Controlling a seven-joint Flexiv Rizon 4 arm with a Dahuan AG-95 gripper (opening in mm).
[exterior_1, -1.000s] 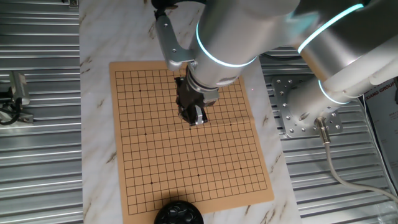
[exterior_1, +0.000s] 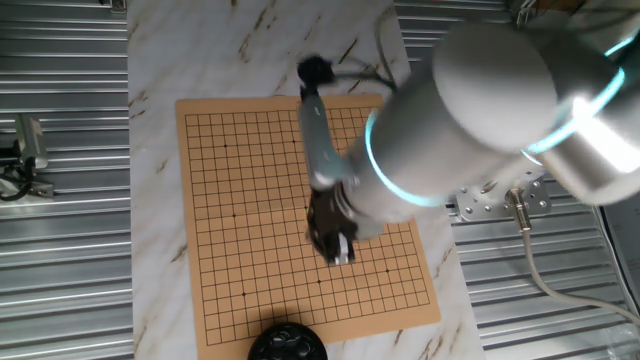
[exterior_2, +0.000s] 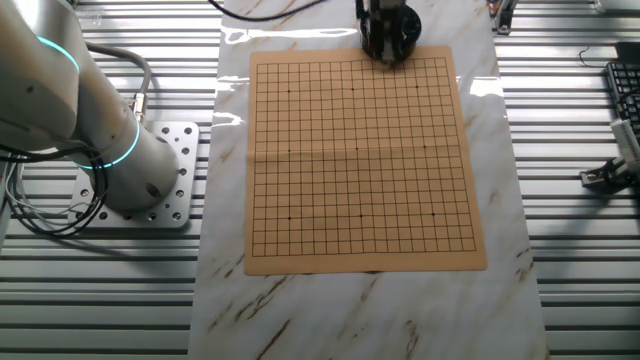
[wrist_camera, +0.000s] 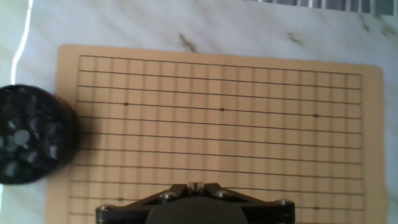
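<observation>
A tan board with a black grid lies flat on the marble-patterned table, with no stones on its visible part. At one edge stands a round black bowl, cut off by the frame's lower border. In the wrist view the bowl is at the left and holds several glossy black stones. My gripper hangs over the board, apart from the bowl. The fingertips meet in the wrist view, so it is shut, and nothing shows between them. In exterior view 2 the gripper overlaps the bowl.
My arm's base plate is fixed on the ribbed metal surface beside the table. Bare marble borders the board. A small device stands off the table's left side, and a cable runs from the base.
My gripper has moved down the picture in exterior view 1, and slightly right, towards the bowl. The arm has swung with it. Board and bowl have stayed in place.
</observation>
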